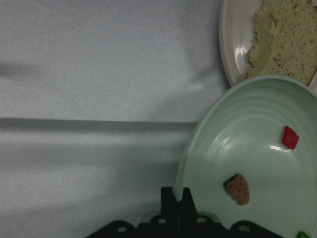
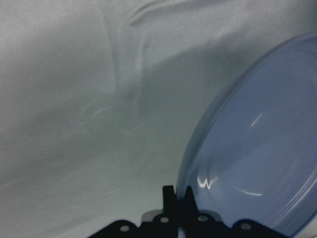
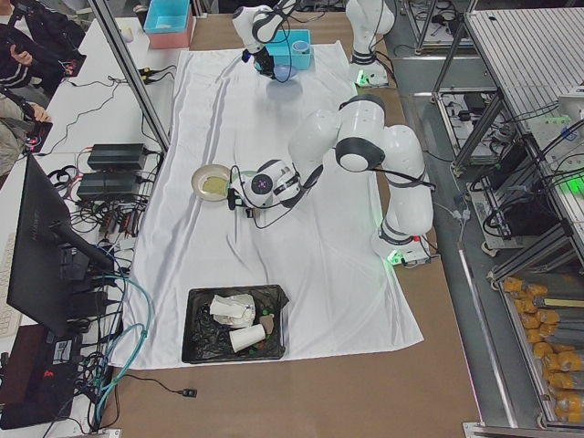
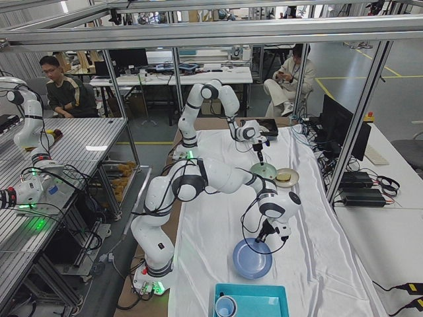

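Observation:
A green plate (image 1: 247, 148) holding a red piece (image 1: 290, 138), a brown piece (image 1: 237, 188) and a green bit sits beside a cream plate (image 3: 203, 182) with a pale yellow slice (image 1: 280, 39). My left gripper is shut at the green plate's left rim. A blue plate (image 4: 252, 267) is held up off the cloth near the turquoise bin (image 4: 251, 290); my right gripper is shut on its rim.
A black lined bin (image 3: 235, 351) with paper and a cup stands at one table end. A cup (image 4: 225, 306) sits in the turquoise bin. The white cloth between is clear; a monitor and cables line one side.

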